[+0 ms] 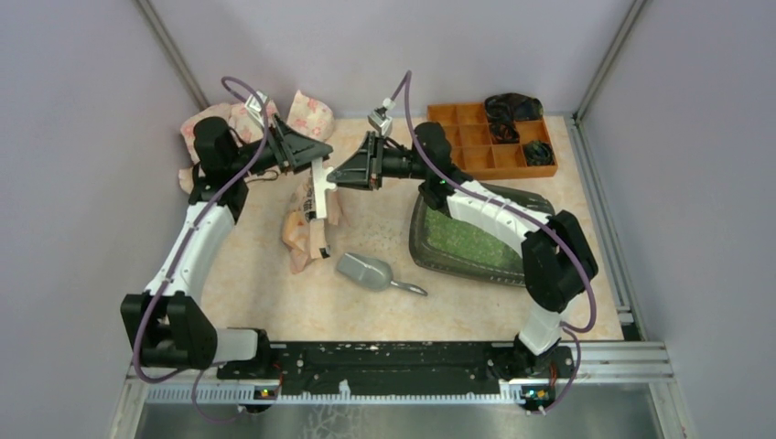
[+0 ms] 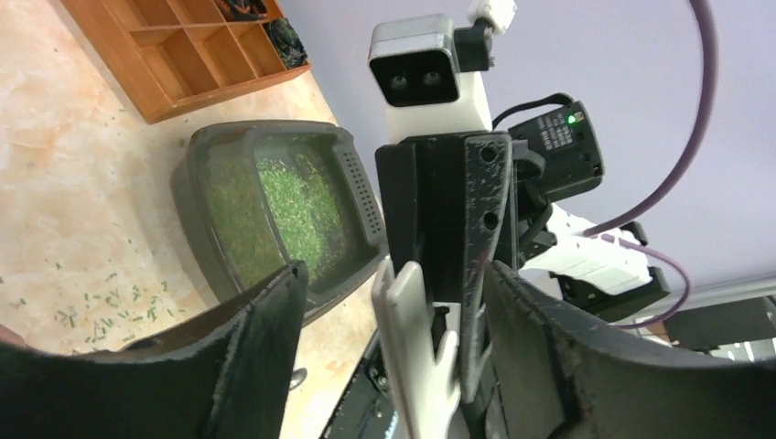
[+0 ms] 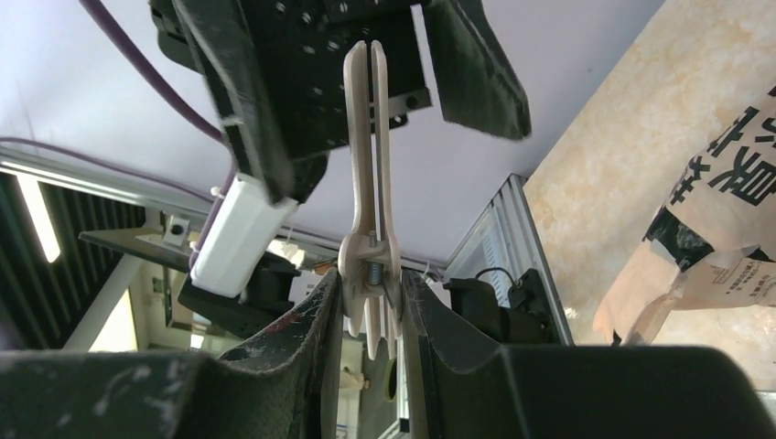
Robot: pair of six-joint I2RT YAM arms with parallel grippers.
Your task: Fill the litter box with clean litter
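A long white plastic clip (image 1: 320,192) is raised over a crumpled litter bag (image 1: 297,233) between my grippers. My right gripper has the clip's spring end between its fingertips. My left gripper has its fingers apart on either side of the clip; the top view does not show whether they touch it. The dark grey litter box (image 1: 416,247), with green granules inside, sits right of centre, partly under my right arm. A grey scoop (image 1: 364,273) lies on the table in front of the bag.
An orange compartment organiser (image 1: 471,137) holding dark bundles stands at the back right. Pink patterned packs (image 1: 309,114) lie at the back left. The front left of the table is clear.
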